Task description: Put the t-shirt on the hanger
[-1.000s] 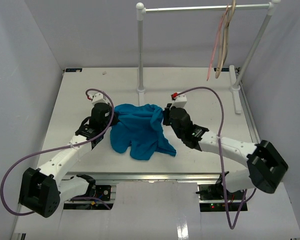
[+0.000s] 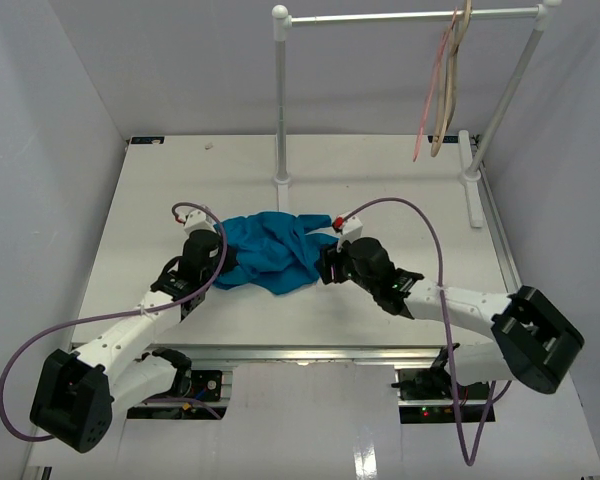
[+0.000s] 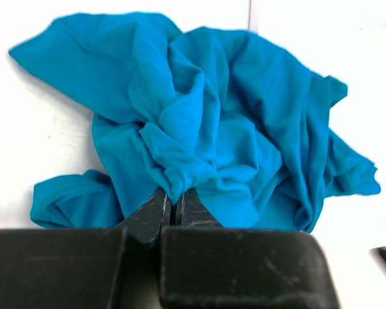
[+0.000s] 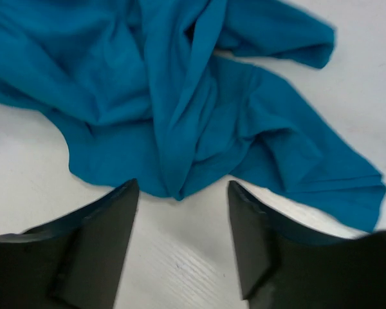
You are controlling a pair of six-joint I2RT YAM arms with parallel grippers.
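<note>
The teal t shirt [image 2: 275, 250] lies crumpled on the white table. In the left wrist view my left gripper is shut on a bunched fold of the t shirt [image 3: 238, 148]. My right gripper stands open over the edge of the cloth [image 4: 109, 96], with a narrow folded tip between and just beyond its fingers. Hangers [image 2: 445, 90], pink and beige, hang from the white rail at the top right of the top view.
The white rack [image 2: 410, 16] stands at the back, its feet [image 2: 472, 200] on the table. Bare table lies behind and in front of the cloth. Grey walls enclose both sides.
The cloth was lowered into a more crumpled heap and changed shape since a second ago. My right gripper came a little toward the front of the table, over the cloth's edge.
</note>
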